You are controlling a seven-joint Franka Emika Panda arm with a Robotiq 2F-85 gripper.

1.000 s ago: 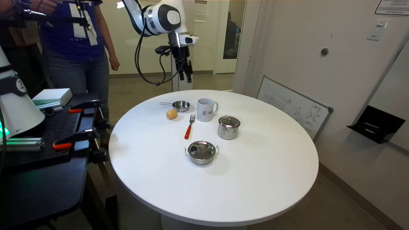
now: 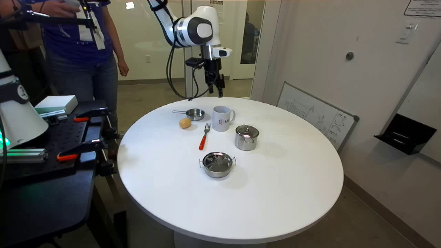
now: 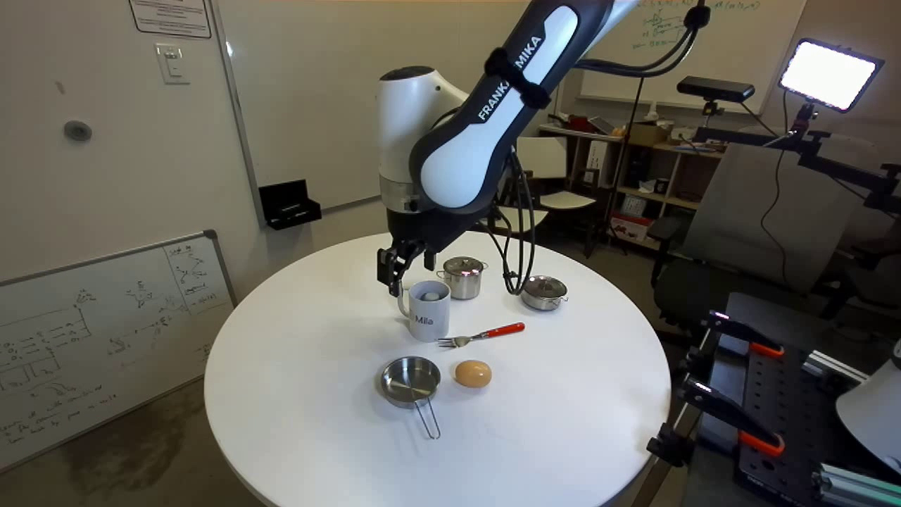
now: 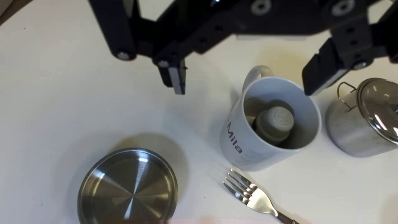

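Note:
A white mug [image 4: 238, 145] marked "Mila" stands upright on the table, its handle toward my gripper in the wrist view. Inside it rests a pale, round-capped object [image 4: 276, 123]. My gripper is open above the table, fingers wide apart with nothing between them. In exterior view 1 the gripper [image 2: 217, 91] hangs higher than the mug [image 2: 221, 119], at the table's far side. From exterior view 2, the gripper's fingers [image 3: 390, 269] appear just above and left of the mug [image 3: 429, 311].
Around the mug lie a small steel pan [image 3: 410, 382], a brown egg [image 3: 473, 373] and a red-handled fork [image 3: 498, 330]. Two lidded steel pots, a taller one [image 2: 246, 137] and a shallower one [image 2: 217, 165], stand nearby. The table's right side [image 2: 297, 165] is bare.
In exterior view 1 my arm and gripper have shifted to the right and slightly down, closer to the mug. The objects on the table have stayed put.

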